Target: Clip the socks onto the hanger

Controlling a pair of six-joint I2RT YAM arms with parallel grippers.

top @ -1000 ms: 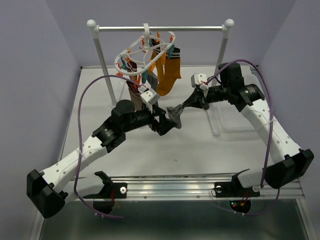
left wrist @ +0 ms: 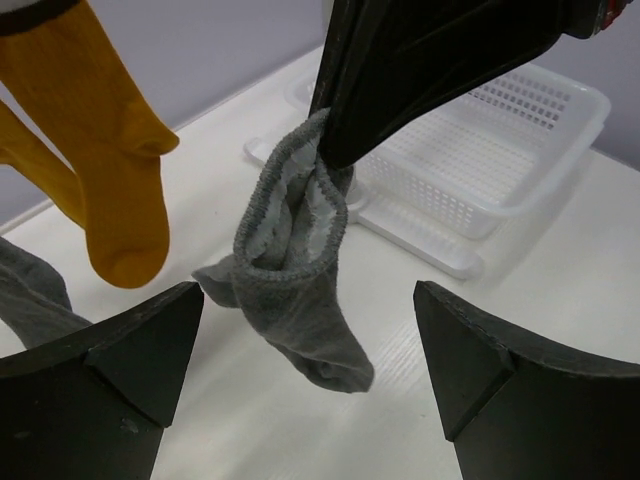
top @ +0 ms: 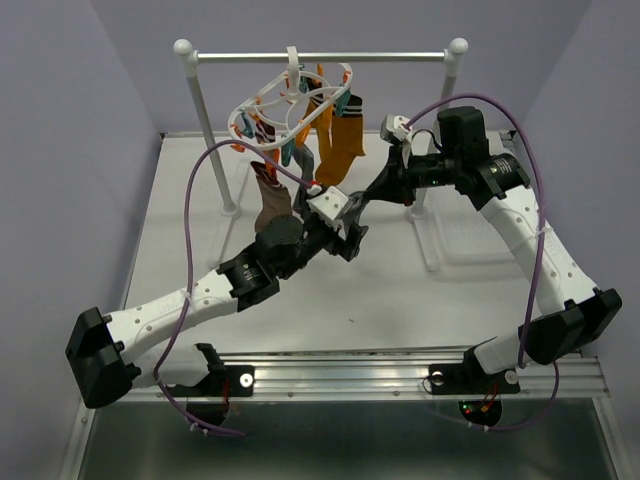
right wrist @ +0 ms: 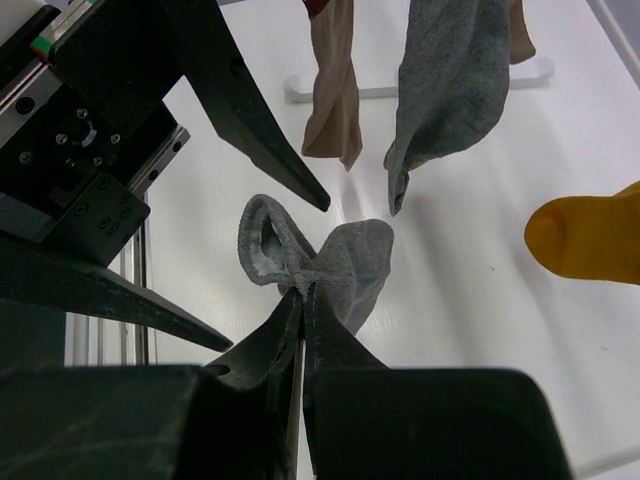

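Note:
A grey sock point(left wrist: 300, 300) hangs from the tips of my right gripper, which is shut on its folded cuff point(right wrist: 262, 240). My left gripper is open, its fingers on either side of that sock and a little short of it, as the left wrist view shows. In the top view the round white hanger point(top: 240, 108) with orange and teal clips hangs from the rail and carries several socks: mustard ones point(top: 345, 135), a brown one point(top: 272, 205) and grey ones point(right wrist: 445, 90).
A white rack point(top: 360, 57) spans the back. An empty white basket point(left wrist: 480, 140) stands at the right behind my right arm. The board in front of the hanging socks is bare.
My left gripper has moved to the right, up to the grey sock. The right gripper has risen slightly with the sock, whose hanging shape has shifted.

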